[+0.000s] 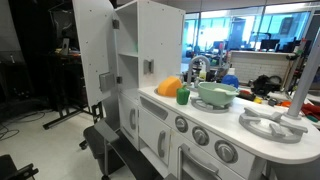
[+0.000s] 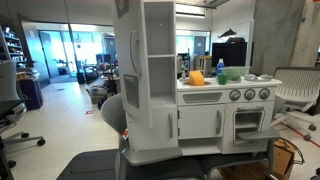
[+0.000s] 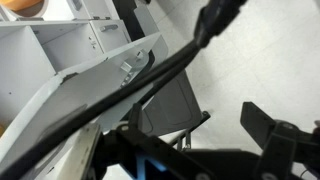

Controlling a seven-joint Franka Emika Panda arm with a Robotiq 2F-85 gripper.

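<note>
In the wrist view my gripper is open, its dark fingers set wide apart with nothing visible between them. The white cabinet door with a grey metal fitting lies to the left of the fingers; a thick black cable-like strip crosses in front of it. Whether the gripper touches the door, I cannot tell. In exterior view 1 the tall white cabinet has its left door swung open, showing shelves inside. From the other side, exterior view 2 shows the open door beside bare shelves.
A white toy kitchen counter holds an orange object, a green cup, a green bowl and a grey burner. Dark flat panels stretch along the front. Light floor is open at the left.
</note>
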